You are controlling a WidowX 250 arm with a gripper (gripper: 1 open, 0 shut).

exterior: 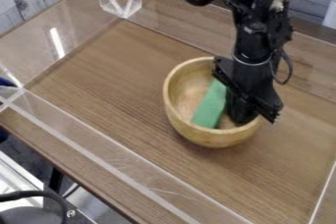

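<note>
A round tan wooden bowl (184,94) sits on the wooden table (98,100), right of the middle. A green block-like object (207,108) lies inside it. My black gripper (243,108) reaches down from the top into the right side of the bowl, over and beside the green object. Its fingertips are dark and partly hidden, so I cannot see whether anything is between them.
A clear, open plastic holder (121,0) stands at the back left. A clear plastic panel runs along the table's left part. Dark cables lie at the lower left edge. The left middle of the table is free.
</note>
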